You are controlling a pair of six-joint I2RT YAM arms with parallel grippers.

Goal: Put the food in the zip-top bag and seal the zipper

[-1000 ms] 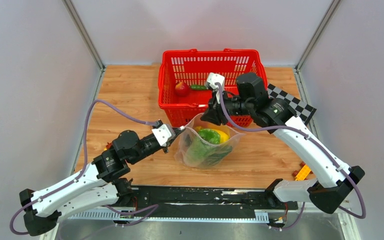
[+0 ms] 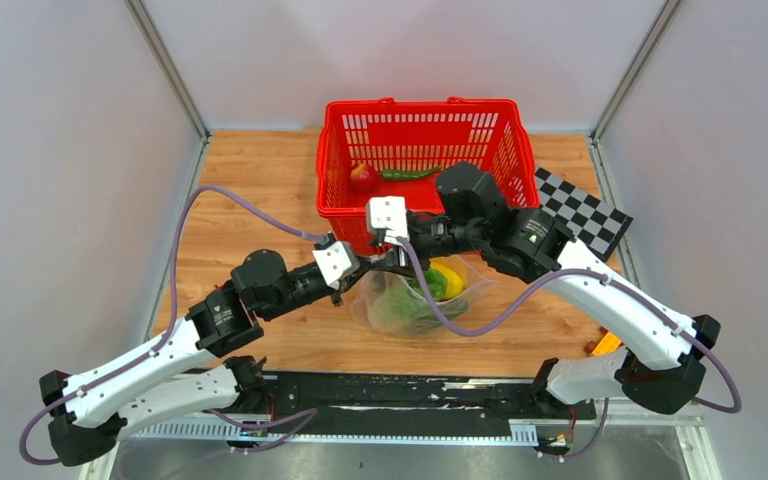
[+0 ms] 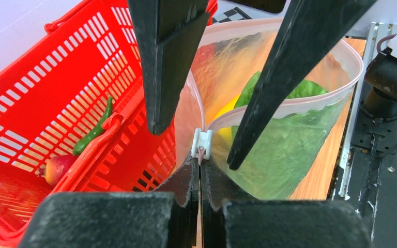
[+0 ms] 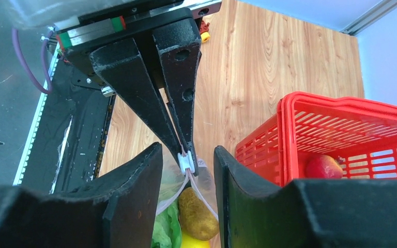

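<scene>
The clear zip top bag (image 2: 392, 312) stands open-mouthed on the table with a green leafy vegetable (image 3: 310, 89), something yellow (image 2: 452, 284) and a potato (image 4: 198, 215) inside. My left gripper is shut on the thin end of the bag's zipper edge, right beside the white slider (image 3: 202, 141). Around that slider (image 4: 186, 163), the right gripper holds its fingers apart, one on each side, not closed on it. From above, the two grippers meet at the bag's left corner, and the slider is hidden.
Behind the bag stands a red basket (image 2: 420, 108) with a red fruit (image 2: 363, 177) and a green pepper (image 2: 410, 174) in it. A checkered board (image 2: 582, 210) lies at the right, a yellow piece (image 2: 605, 344) at the right front. The table's left side is clear but for a small red and yellow thing by the left arm.
My right gripper has come left and toward the front from over the bag's back rim to the left gripper's tip. The left arm has shifted only slightly; the bag stays in place.
</scene>
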